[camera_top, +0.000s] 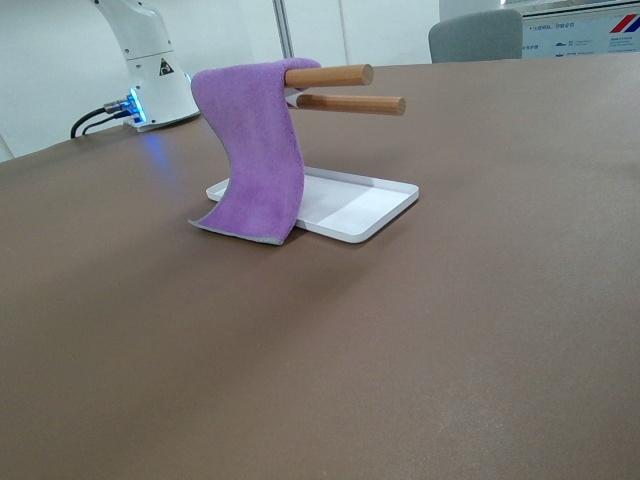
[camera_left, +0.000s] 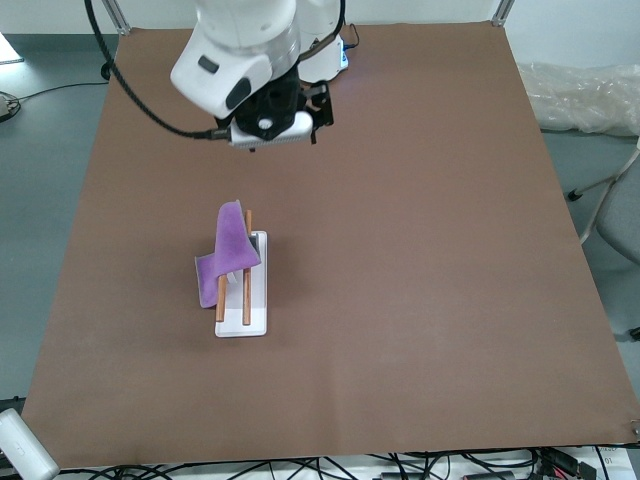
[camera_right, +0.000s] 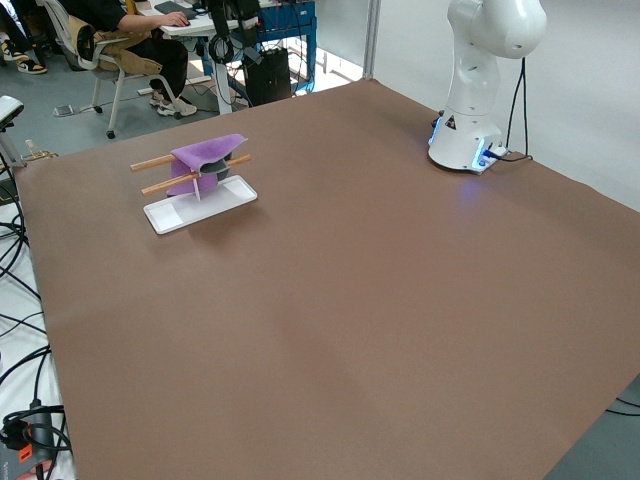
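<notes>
A purple towel (camera_left: 230, 245) hangs draped over the wooden bars (camera_top: 345, 105) of a small rack on a white tray (camera_left: 256, 315). In the top view the towel (camera_top: 250, 150) falls down one side to tray level. The gripper (camera_left: 280, 120), at the top of the left view, is high above and behind the rack, apart from it; its fingers are mostly hidden by the housing. In the right view only the arm's base and upper part (camera_right: 465, 130) show.
A brown table (camera_left: 420, 250) is largely clear around the rack. A chair (camera_left: 620, 210), cables (camera_right: 20, 250) and a seated person (camera_right: 140, 40) are beyond its edges.
</notes>
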